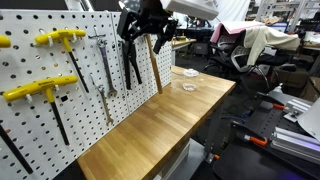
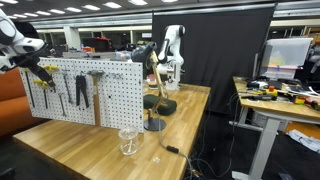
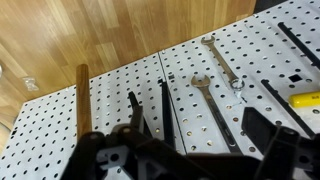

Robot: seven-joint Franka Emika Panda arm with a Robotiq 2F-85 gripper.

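My gripper (image 1: 139,38) is open in front of the upper pegboard, with nothing held. In exterior view 1 it overlaps the top of the black-handled pliers (image 1: 127,70). The wrist view shows the fingers spread along the lower edge; the two black handles of the pliers (image 3: 166,118) run towards the left finger (image 3: 134,152), which hides their upper part. A wrench (image 3: 216,112) appears between the fingers, with another wrench (image 3: 222,60) beyond it. A wooden hammer handle (image 3: 83,100) hangs further left. Whether anything touches the gripper cannot be told.
Yellow-handled tools (image 1: 44,88) hang on the white pegboard (image 1: 85,128) to the left. The wooden table (image 1: 140,142) is clear in front, with a clear round dish (image 1: 190,86) further back. A glass jar (image 2: 128,141) stands near the board's end.
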